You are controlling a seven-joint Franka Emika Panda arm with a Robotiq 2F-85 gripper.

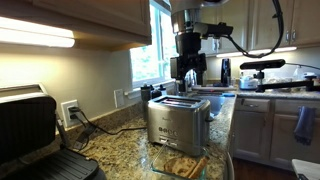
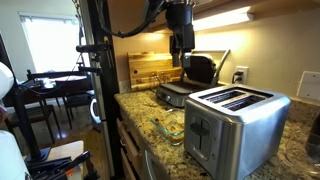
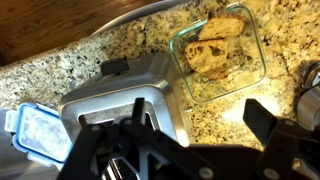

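A silver toaster stands on the granite counter, its slots facing up. In front of it in exterior view 1 sits a clear glass dish holding bread. In exterior view 2 the dish is partly hidden by the toaster. My gripper is open above the toaster, clear of it, with nothing between its fingers. In the wrist view the gripper covers part of the toaster top, and the dish lies just beyond the fingers.
A dark contact grill stands at the counter's far end in exterior view 2. A power cord runs to the wall outlet. Overhead, a wooden cabinet juts over the counter. A blue-lidded container lies beside the toaster in the wrist view.
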